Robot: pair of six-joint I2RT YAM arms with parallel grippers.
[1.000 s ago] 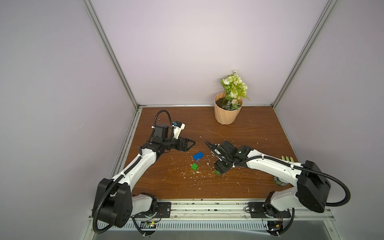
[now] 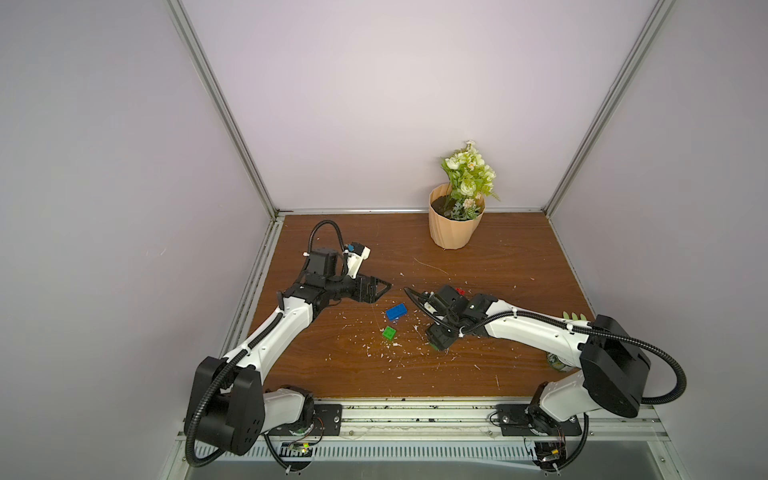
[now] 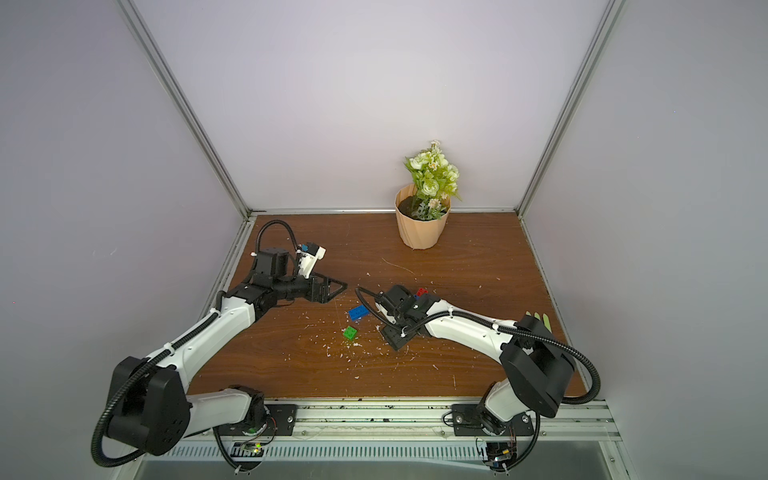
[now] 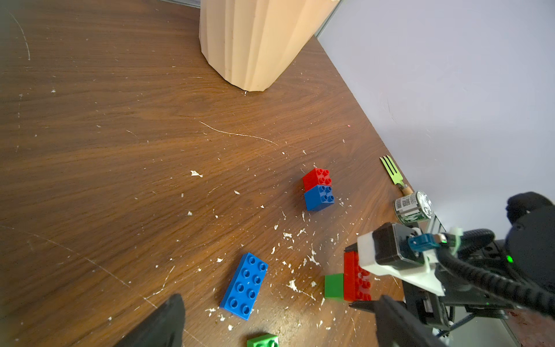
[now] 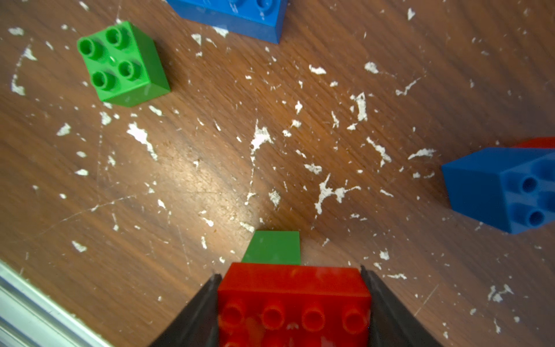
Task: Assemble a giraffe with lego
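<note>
A red brick (image 5: 293, 280) with studs sits between the fingers of my right gripper, which press against both its ends. Beneath it, partly hidden, a green brick (image 5: 271, 247) is joined to it. My left gripper (image 2: 387, 289) hangs open and empty, its fingers (image 4: 159, 326) wide apart. Loose on the table lie a long blue brick (image 4: 245, 286) and a small green brick (image 5: 122, 66). Farther right, a blue brick (image 4: 319, 198) stands against a red one (image 4: 316, 178).
A flower pot (image 2: 453, 224) stands at the back. On the right side lie a can (image 4: 412, 207) and a green fork (image 4: 392, 169). The back left of the table is clear. Pale scratches and flecks mark the wood.
My right arm has sunk a little, its wrist lower and nearer the table, and a red brick behind it has come into sight. The left arm has stayed still.
</note>
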